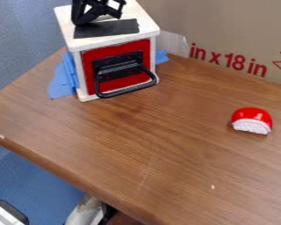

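A small white box with a red front [137, 79] stands at the back left of the wooden table [131, 149], with a black door and bar handle [126, 90] on its face and a dark strip along the top front. A black object [91, 10] sits on top, cut off by the frame; whether it is part of my gripper I cannot tell. A red piece with a white base [252, 120] lies at the right. No gripper can be clearly made out.
Blue tape [62, 81] is around the box's base. A cardboard panel [231, 35] backs the table. The middle and front of the tabletop are clear. Partly visible hardware [84, 214] lies below the near left edge.
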